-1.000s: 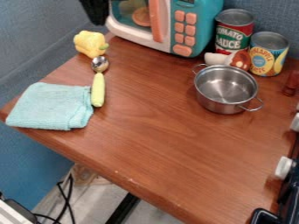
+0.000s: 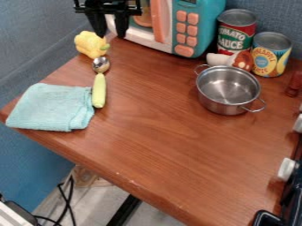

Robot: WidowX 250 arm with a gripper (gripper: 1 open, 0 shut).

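Note:
My black gripper hangs at the top left, in front of the toy microwave, just above a yellow bell pepper; its fingers are apart. A spoon with a yellow handle lies beside a folded light blue towel. A steel pot stands right of the middle of the table.
A tomato sauce can, a second can, small items and a red bottle crowd the back right. A black appliance with white knobs lines the right edge. The front middle of the table is clear.
My gripper has come further into view at the top left, over the yellow bell pepper. The objects on the table have not moved.

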